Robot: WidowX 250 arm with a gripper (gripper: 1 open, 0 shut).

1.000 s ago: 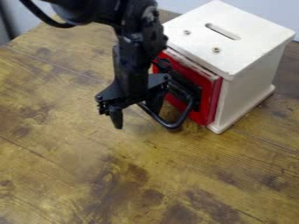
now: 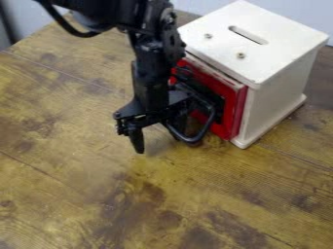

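A white wooden box (image 2: 271, 58) with a slot and screws on top stands at the upper right. Its front has a red panel (image 2: 224, 123). My black gripper (image 2: 135, 130) hangs low over the wooden table, just left of the red panel, with its fingers pointing down. A black handle loops out from the panel toward it. I cannot tell whether the fingers are open or shut, and I see nothing clearly between them.
The wooden table (image 2: 78, 185) is bare to the left and in front of my gripper. A pale wall lies behind at the top edge.
My arm and gripper have shifted only slightly; the box and red panel look the same.
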